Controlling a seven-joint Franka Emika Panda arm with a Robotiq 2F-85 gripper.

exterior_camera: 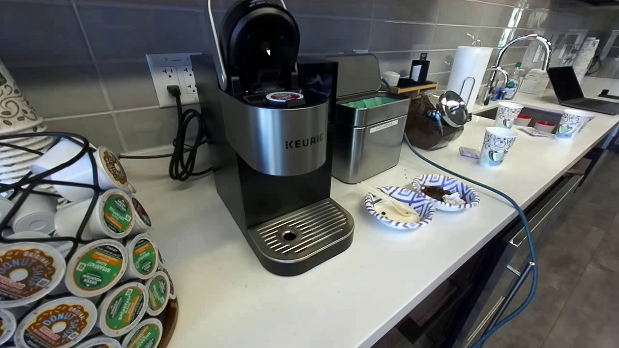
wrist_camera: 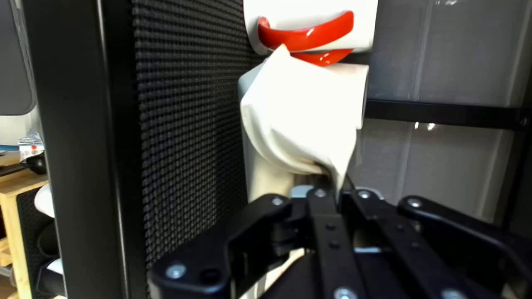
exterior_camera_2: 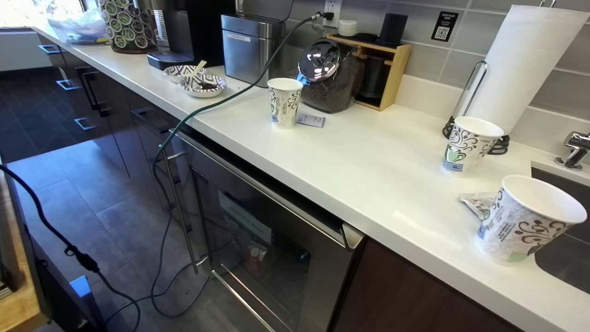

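In the wrist view my gripper is shut on the lower end of a white, folded, soft-looking sheet [wrist_camera: 304, 109]. Whether it is cloth or paper I cannot tell. The sheet fans upward from the fingertips, and their exact contact with it is partly hidden by folds. Just above it lies a white object with glossy red bands [wrist_camera: 306, 35]. Neither exterior view includes the arm. On the counter, a Keurig coffee machine [exterior_camera: 275, 139] stands with its lid raised and a pod [exterior_camera: 284, 96] at its top.
A black mesh panel [wrist_camera: 189, 114] rises close on the gripper's left; a dark bar [wrist_camera: 439, 112] crosses on the right. Along the counter are a metal bin [exterior_camera: 371, 139], patterned bowls [exterior_camera: 400, 217], paper cups [exterior_camera: 497, 146] and a paper towel roll [exterior_camera_2: 517, 72]. A cable [exterior_camera_2: 227, 99] crosses the counter edge.
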